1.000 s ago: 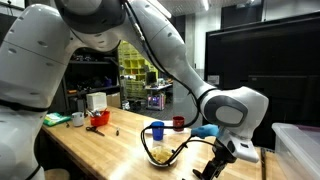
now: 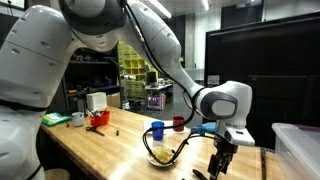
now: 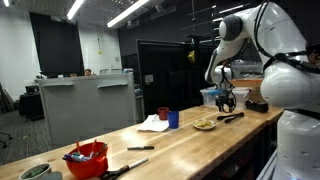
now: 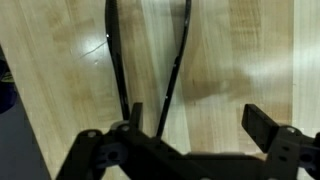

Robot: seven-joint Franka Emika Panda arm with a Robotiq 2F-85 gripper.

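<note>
My gripper points down over the wooden table, its two fingers wide apart with nothing held between them. In the wrist view a thin black rod-like object (image 4: pixel 179 65) runs slantwise between the fingers' lines, its lower end passing near the left finger. Left of it lies a thicker dark, long object (image 4: pixel 115 55), whose lower end reaches the left finger. These two are the arms of a pair of black tongs. Exterior view 1 has the gripper (image 2: pixel 222 160) low near the table's right part, with a small dark object (image 2: pixel 200 175) beside it.
A bowl with yellowish contents (image 3: pixel 204 125), a blue cup (image 3: pixel 173 119) and a red cup (image 3: pixel 163 113) stand farther along the table. A red container (image 3: pixel 88 160) is at the opposite end. A translucent bin (image 2: pixel 298 145) borders the right side. The table's middle is mostly clear.
The wrist has tilted to point more steeply downward, and the gripper has shifted slightly right in exterior view 1. The table's objects look unmoved.
</note>
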